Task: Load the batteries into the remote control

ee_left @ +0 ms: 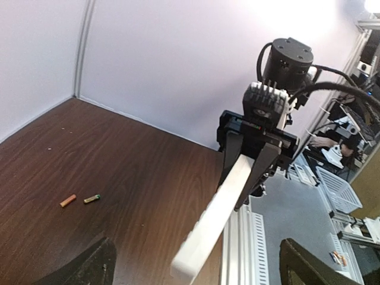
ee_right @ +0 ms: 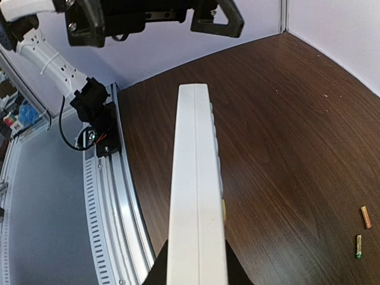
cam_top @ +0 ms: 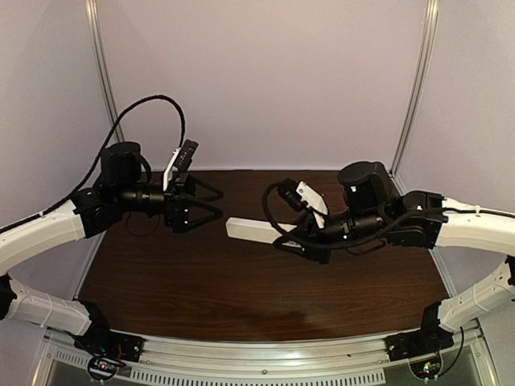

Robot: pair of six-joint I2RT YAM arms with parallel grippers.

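Observation:
My right gripper (cam_top: 286, 235) is shut on the white remote control (cam_top: 249, 229), held raised above the table. In the right wrist view the remote (ee_right: 196, 178) points away from the gripper, long face up, a small yellow part at its side. My left gripper (cam_top: 216, 205) is open and empty, up and left of the remote's free end. Two small batteries lie on the table: an orange one (ee_left: 67, 200) and a green-ended one (ee_left: 92, 198) in the left wrist view, also at lower right in the right wrist view (ee_right: 365, 217).
The dark wooden table (cam_top: 185, 289) is otherwise largely clear, with pale walls at the back and sides and a metal rail (cam_top: 265, 346) along the front edge.

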